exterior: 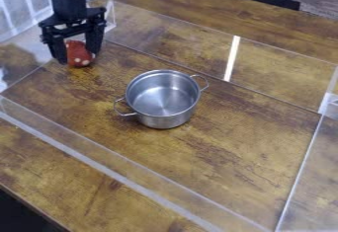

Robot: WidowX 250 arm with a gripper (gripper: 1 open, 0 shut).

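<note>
My gripper (74, 42) is at the upper left, its black fingers open around a red round object (79, 56), partly hidden behind them. Whether they touch it is unclear. A steel pot (162, 98) with two side handles stands upright near the middle of the wooden table (224, 167).
Clear plastic walls run along the left and right sides of the table. A pale strip (232, 58) lies right of the pot's far side. Much of the front and right of the table is bare.
</note>
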